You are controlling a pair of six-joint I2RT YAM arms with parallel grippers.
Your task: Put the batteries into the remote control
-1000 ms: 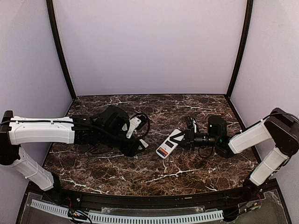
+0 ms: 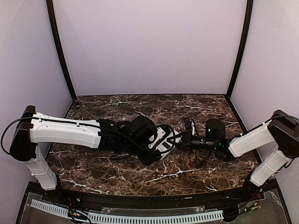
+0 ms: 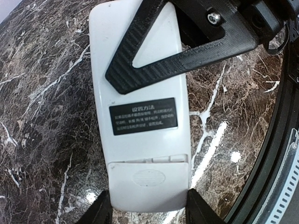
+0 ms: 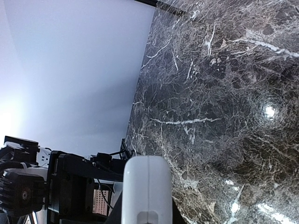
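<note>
The white remote control (image 3: 140, 140) lies back side up, with a dark label across it. My right gripper (image 2: 177, 139) is shut on its upper end; in the right wrist view the remote's white end (image 4: 147, 186) shows between the fingers. My left gripper is shut on the white battery cover (image 3: 148, 182), which sits over the battery end of the remote, a narrow strip of the compartment showing above it. In the top view the left arm hides much of that end. No batteries show in the current views.
The dark marble tabletop (image 2: 196, 177) is clear around the arms, with walls at the back and sides. A black rail (image 3: 261, 163) runs along the table's front edge.
My left gripper has moved right with the cover, from beside the remote to over its battery end, where batteries showed a second ago. The right gripper has barely moved.
</note>
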